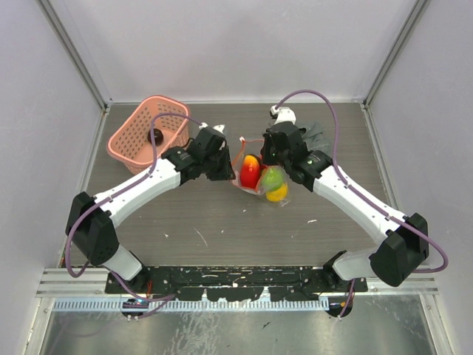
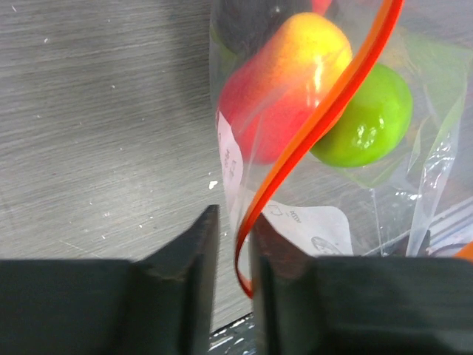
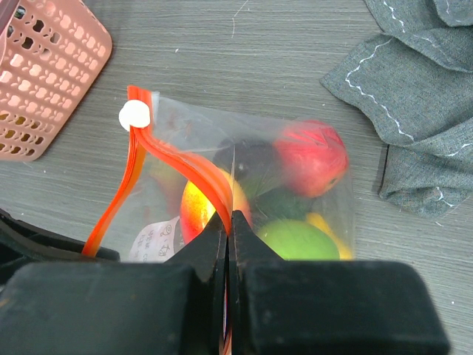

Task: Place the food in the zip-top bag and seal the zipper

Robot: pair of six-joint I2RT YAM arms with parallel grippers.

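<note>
The clear zip bag with an orange zipper holds a red-yellow mango, a green fruit, a red fruit and a yellow one. My left gripper is at one end of the zipper, its fingers around the orange strip; whether they grip it is unclear. My right gripper is shut on the zipper further along, with the white slider beyond its fingertips.
The pink basket with a dark round item is at the back left. A grey cloth lies behind the bag on the right. The front of the table is clear.
</note>
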